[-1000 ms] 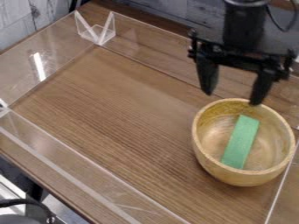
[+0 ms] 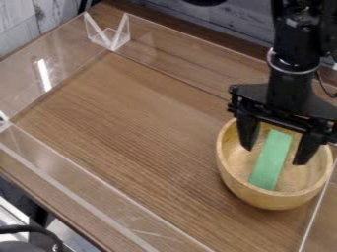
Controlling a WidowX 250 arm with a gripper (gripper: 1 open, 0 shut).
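My black gripper [image 2: 271, 130] is low over a round tan bowl [image 2: 231, 175] on the right of the camera view, its two fingers apart above the bowl's back part. In the bowl lies a long green block [image 2: 269, 165], between and below the fingers; whether they touch it I cannot tell.
A clear, wire-like container [image 2: 105, 34] stands at the back left. The wooden table [image 2: 105, 138] is bare across the left and middle. A dark object sits at the bottom left corner.
The gripper has come forward and down from behind the bowl to over it. The bowl and green block look unmoved.
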